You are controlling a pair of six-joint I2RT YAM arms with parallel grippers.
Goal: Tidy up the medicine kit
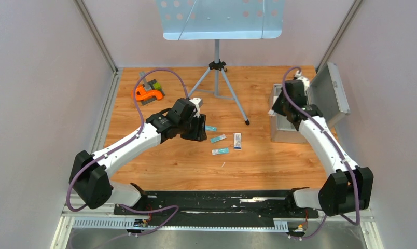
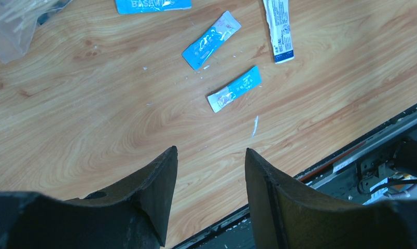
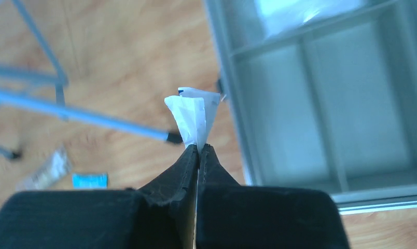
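My right gripper is shut on a white paper packet (image 3: pixel 192 115), which sticks up from its fingertips. It is held in the air beside the left wall of the medicine kit (image 1: pixel 289 136), whose pale compartments (image 3: pixel 279 114) show in the right wrist view. The kit's lid (image 1: pixel 331 93) stands open. On the table lie a white packet with blue print (image 2: pixel 279 31) and teal packets, among them an upper one (image 2: pixel 153 4), a middle one (image 2: pixel 211 40) and a lower one (image 2: pixel 234 89). My left gripper is open and empty above bare wood.
A tripod stand (image 1: pixel 217 85) rises at the back, one leg reaching toward the packets. An orange toy (image 1: pixel 147 94) sits at back left. A clear bag (image 2: pixel 12 26) of sticks lies beyond the teal packets. The table's front is mostly clear.
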